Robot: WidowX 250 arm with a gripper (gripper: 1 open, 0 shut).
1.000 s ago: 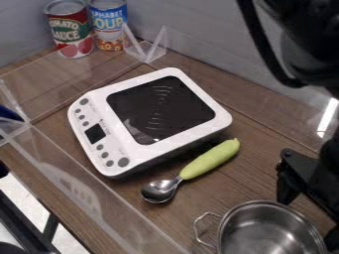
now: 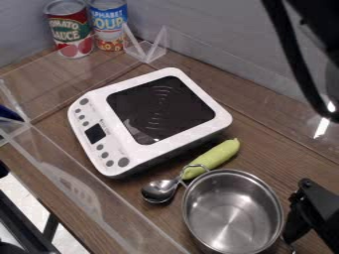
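A steel pot (image 2: pixel 231 212) with a wire handle stands at the lower middle, close in front of the white induction cooker (image 2: pixel 149 120). A spoon with a green handle (image 2: pixel 212 157) lies between them, its steel bowl (image 2: pixel 161 190) left of the pot. My black gripper (image 2: pixel 304 218) is at the right edge, beside the pot's right rim, partly cut off by the frame; whether it is open or shut is unclear.
A tomato sauce can (image 2: pixel 69 28) and an alphabet soup can (image 2: pixel 109 24) stand at the back left against the grey wall. Clear plastic pieces lie along the left side. The wooden top (image 2: pixel 252 129) right of the cooker is clear.
The pot has moved left and up toward the cooker and spoon, its handle now over the spoon. My gripper has shifted lower, following at the pot's right.
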